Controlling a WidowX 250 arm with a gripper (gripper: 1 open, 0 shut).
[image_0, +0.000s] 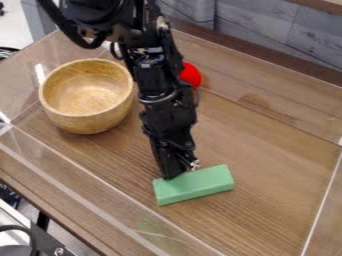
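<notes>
My gripper (178, 172) reaches down at the centre of the camera view, its tip at the left end of a flat green block (201, 186) on the wooden table, apparently touching it. The fingers look shut; nothing shows held between them.
A large wooden bowl (83, 95) sits to the left of the arm. A red object (190, 76) lies behind the arm at the back. The right part of the table (274, 130) is clear up to the grey back wall.
</notes>
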